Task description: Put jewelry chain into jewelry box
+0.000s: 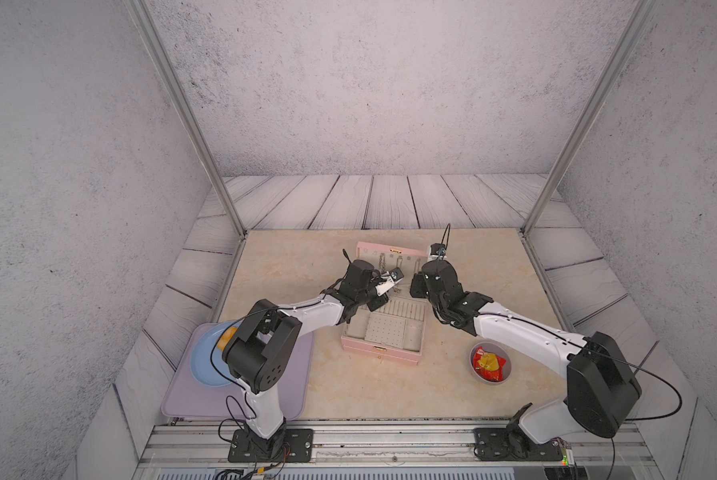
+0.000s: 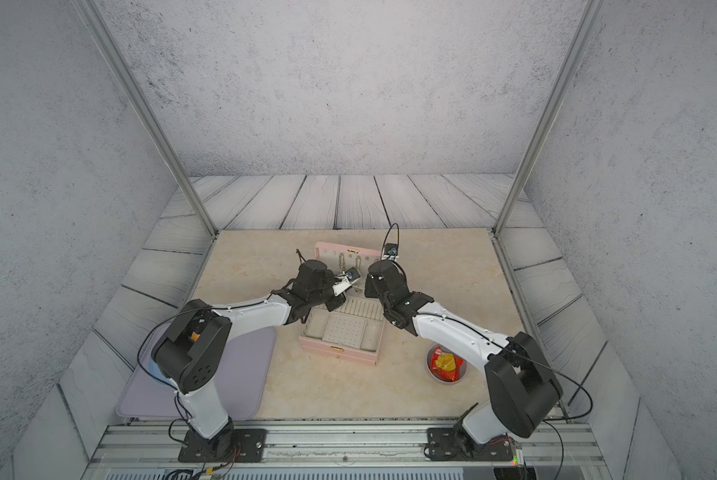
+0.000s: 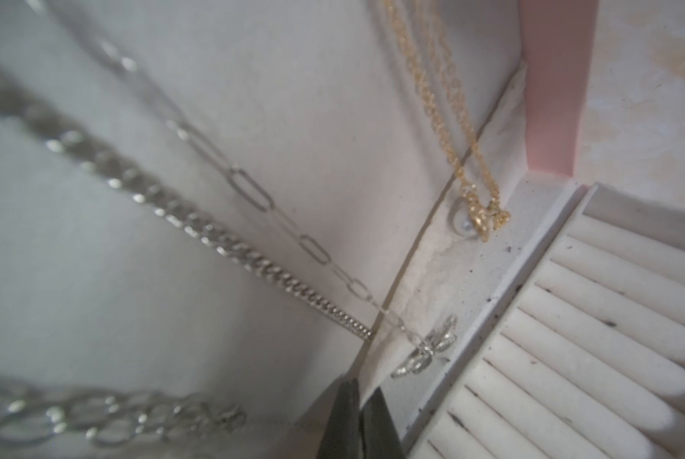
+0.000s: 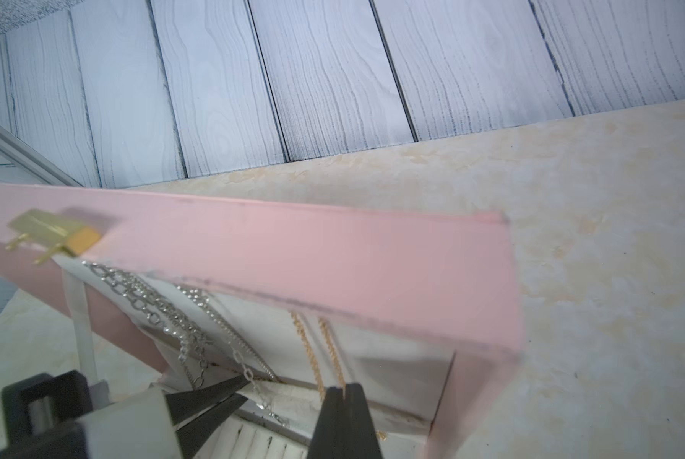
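The pink jewelry box (image 1: 358,345) stands open, its lid (image 4: 319,237) upright at the back. A gold necklace chain (image 3: 434,99) hangs in two strands down the lid's inner face, its pendant near the hinge. Left of it hang silver chains (image 3: 197,229), one ending in a dragonfly pendant (image 3: 428,350). My left gripper is shut, fingertips together by the lid's base, no chain seen between them. My right gripper is shut too, nothing between its fingers; in its wrist view the gold chain passes behind the tips.
The box's tray has ring rolls (image 3: 602,306) behind flat compartments. A bowl with red and yellow packets (image 1: 489,364) stands front right. A purple mat (image 1: 294,400) with a blue plate (image 1: 206,364) lies front left. Both arms crowd close over the box.
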